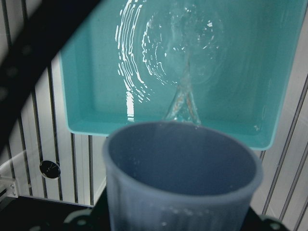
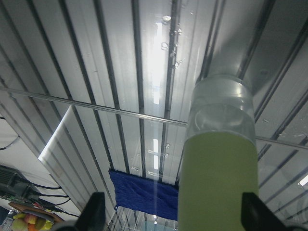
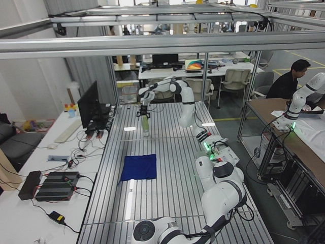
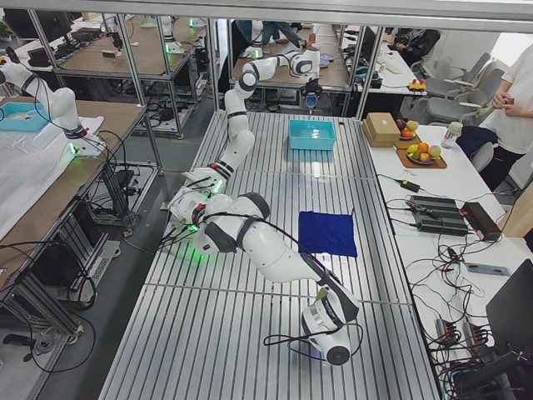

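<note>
A grey-blue plastic cup point(image 1: 183, 211) sits at my left gripper point(image 4: 311, 89), above a teal tray point(image 1: 91, 86) with clear liquid splashing in it; the left fingers are mostly hidden behind the cup. A clear bottle with a green upper part point(image 2: 216, 178) stands upright at my right gripper at the far end in the camera left view. In the right wrist view one dark finger overlaps it and the other appears apart, so the grip is unclear. A blue cloth point(image 3: 138, 166) lies flat on the slatted table point(image 3: 167, 193), with droplets near the bottle.
A side table point(image 3: 61, 132) holds a monitor, black boxes, cables and, in the camera right view, fruit plates point(image 4: 423, 157) and cardboard boxes point(image 4: 380, 132). A neighbouring arm stands on a brown table point(image 3: 310, 142). The slatted table's middle around the cloth is mostly clear.
</note>
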